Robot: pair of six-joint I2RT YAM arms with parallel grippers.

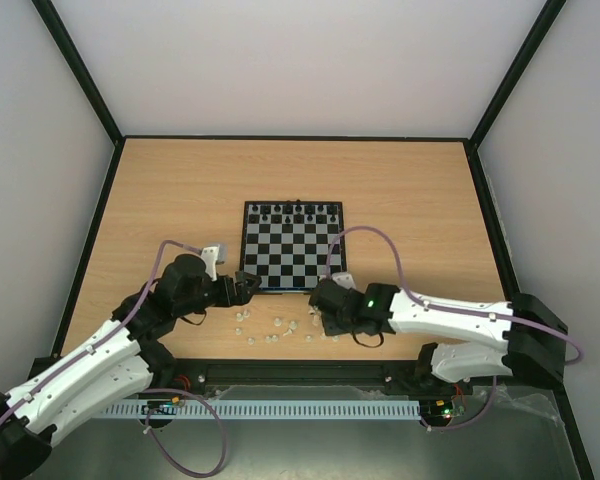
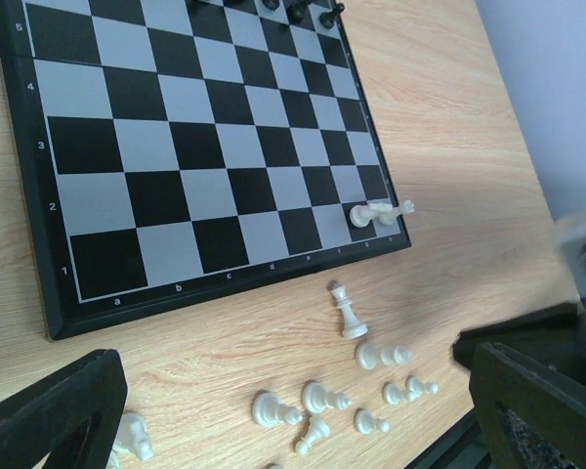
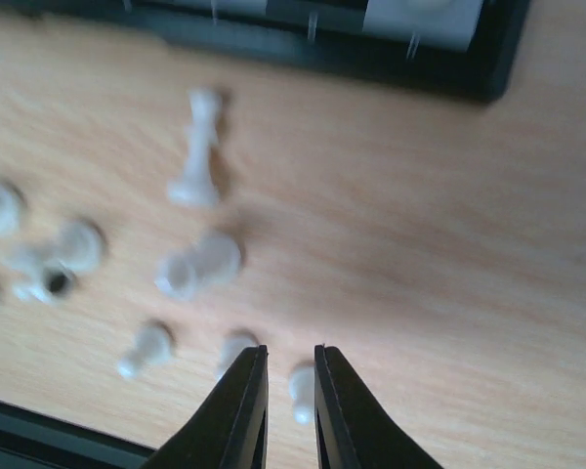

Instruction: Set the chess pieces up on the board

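Observation:
The chessboard [image 1: 292, 245] lies in the middle of the table, black pieces [image 1: 288, 210] along its far side. Two white pieces [image 2: 369, 215] stand at its near right corner. Loose white pieces, including a tall one [image 2: 348, 311] on its side, lie in front of the board. My left gripper is open above this area, nothing between its fingers. My right gripper points down over the pieces, fingers a little apart. A small white pawn [image 3: 303, 393] shows in that gap, seemingly on the table below; whether it is gripped is unclear.
Wider table space [image 1: 430, 220] to the board's right is clear, as is the space on its left. A dark frame bar [image 1: 290, 372] runs along the table's front edge, close to the loose pieces.

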